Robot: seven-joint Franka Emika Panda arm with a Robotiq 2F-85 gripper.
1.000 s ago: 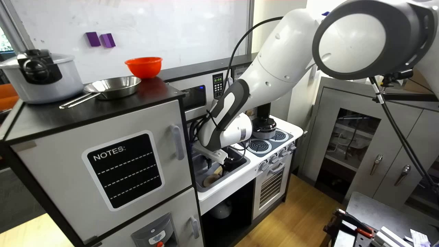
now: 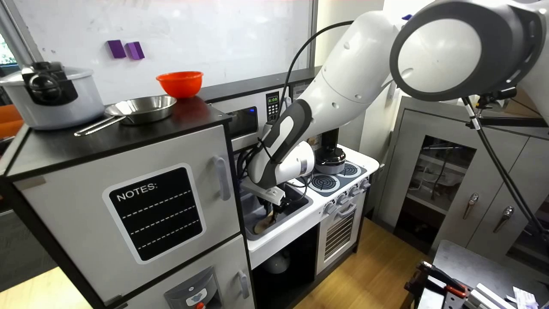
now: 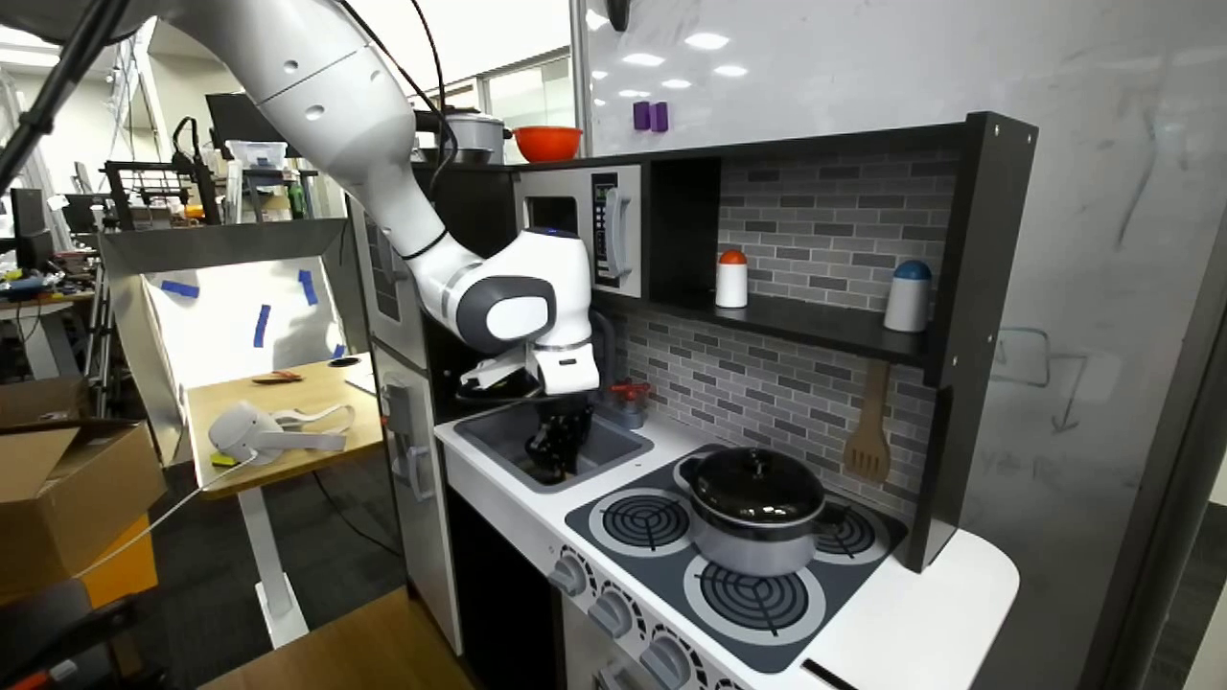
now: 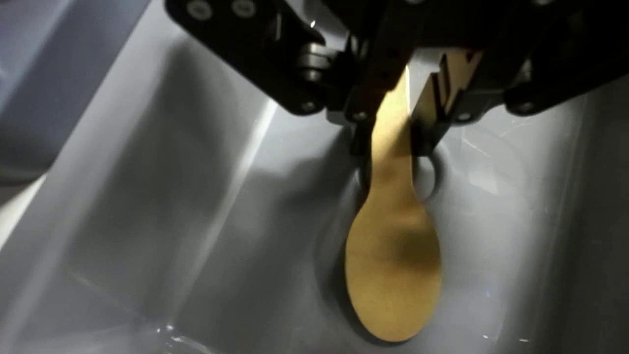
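Observation:
A wooden spoon [image 4: 393, 265] lies in the grey sink [image 4: 247, 248], its rounded end toward the bottom of the wrist view. My gripper points down into the basin with one finger on each side of the spoon's handle. Its fingers [image 4: 427, 127] stand close to the handle; whether both press on it cannot be made out. From exterior view 1, a tan part of the spoon [image 2: 263, 224] shows beneath the gripper. In exterior view 2 the dark gripper [image 3: 557, 443] is inside the basin, and the spoon is mostly hidden.
Sink walls [image 3: 615, 450] surround the gripper closely, with a red-handled faucet [image 3: 630, 393] behind. On the stove right of it stands a lidded pot [image 3: 753, 540]. A pan [image 2: 141, 110], an orange bowl [image 2: 180, 84] and another pot [image 2: 64, 100] sit atop the fridge.
The gripper's fingers have drawn closer together around the spoon's handle. The arm holds nearly the same pose, and the spoon has not visibly moved.

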